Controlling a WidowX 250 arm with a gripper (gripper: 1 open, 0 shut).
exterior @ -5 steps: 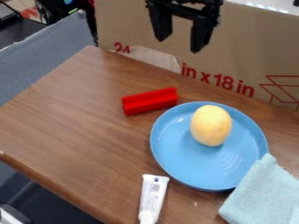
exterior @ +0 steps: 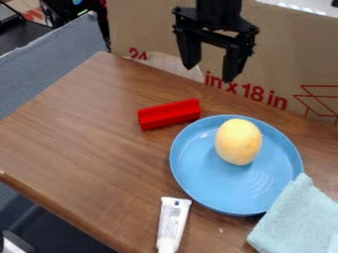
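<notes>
My black gripper point(exterior: 211, 59) hangs open in the air at the top middle, above the table and in front of the cardboard, with nothing between its fingers. Below it a red block point(exterior: 168, 114) lies on the wooden table point(exterior: 79, 138). A yellow oval object point(exterior: 238, 141) rests on a blue plate point(exterior: 209, 183), to the right of the block. A white tube point(exterior: 172, 222) lies near the front edge, and a pale blue cloth point(exterior: 291, 222) is at the lower right.
A cardboard sheet point(exterior: 278, 59) with red print stands along the back. The table's left part is clear. Grey fabric and dark space lie beyond its left edge.
My gripper has come down steadily from the top of the view, shifting slightly. The objects on the table have not moved.
</notes>
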